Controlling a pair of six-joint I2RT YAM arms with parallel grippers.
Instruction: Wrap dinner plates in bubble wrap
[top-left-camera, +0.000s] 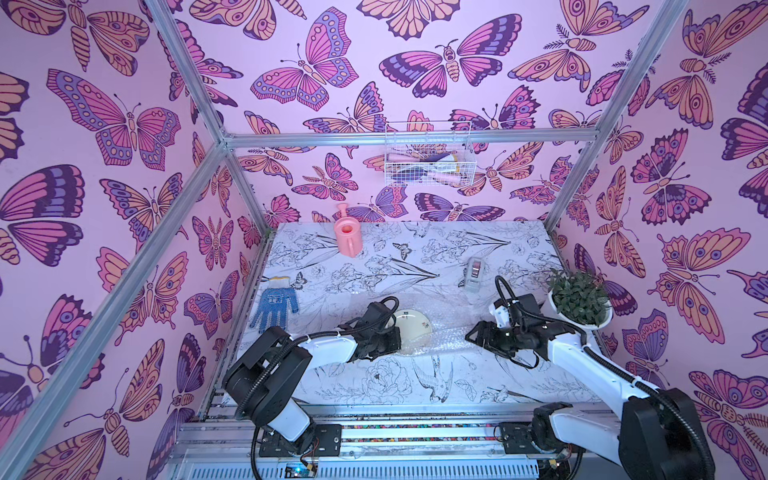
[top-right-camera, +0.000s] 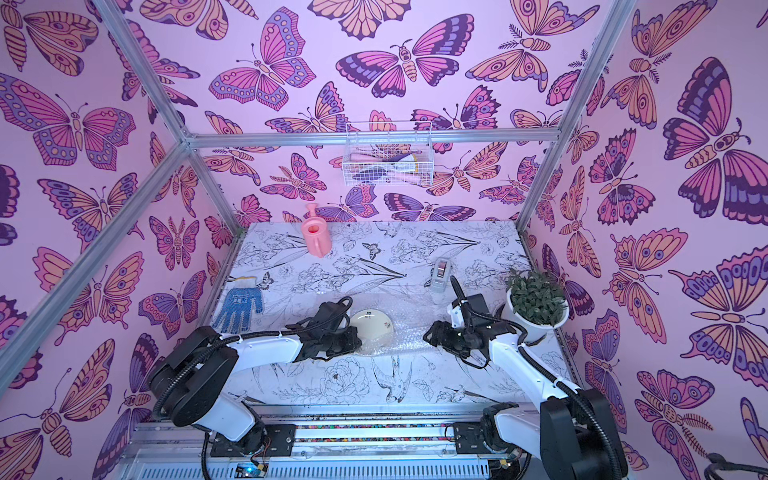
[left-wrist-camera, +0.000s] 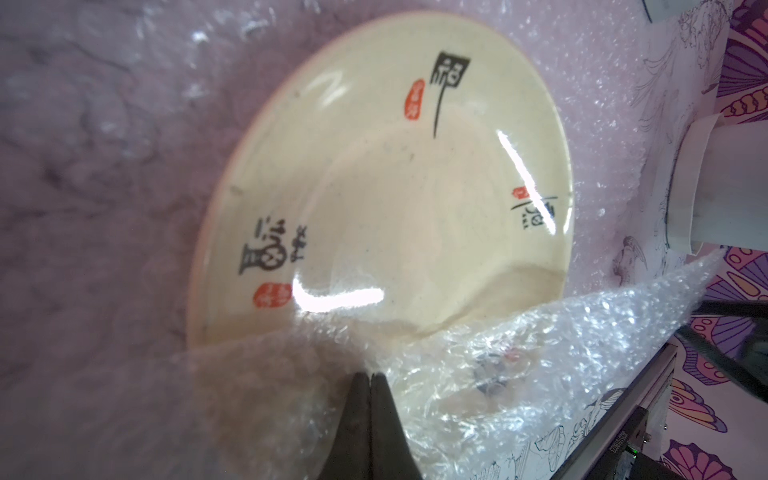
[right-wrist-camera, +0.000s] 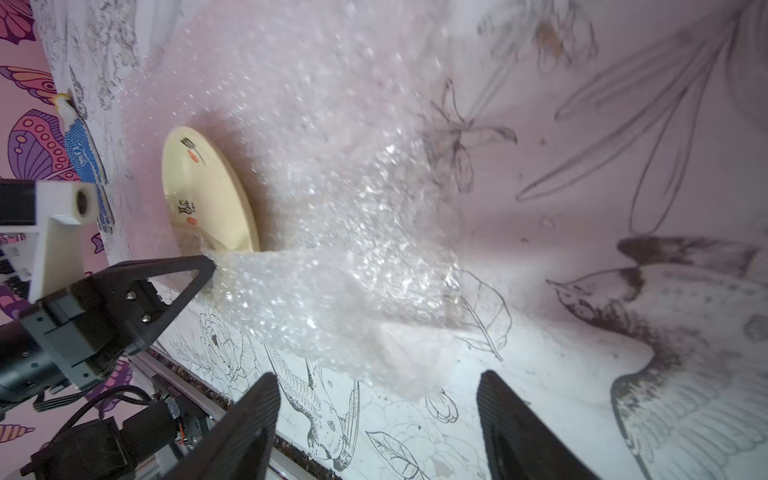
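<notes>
A cream dinner plate (left-wrist-camera: 416, 200) with dark and red characters lies on a sheet of clear bubble wrap (right-wrist-camera: 344, 160). One flap of the wrap is folded over the plate's near edge. My left gripper is shut at that flap, its fingertips against the film over the plate; whether film is pinched between them is unclear. Right of the plate, my right gripper stands open above the loose end of the flap, nothing held between its fingers. In the top left view the plate (top-left-camera: 413, 329) shows between both grippers.
A clear tape dispenser (top-left-camera: 474, 272) stands behind my right gripper. The potted plant (top-left-camera: 579, 299) is close to the right arm. A blue glove (top-left-camera: 275, 307) lies at left, and a pink watering can (top-left-camera: 348, 235) stands at the back.
</notes>
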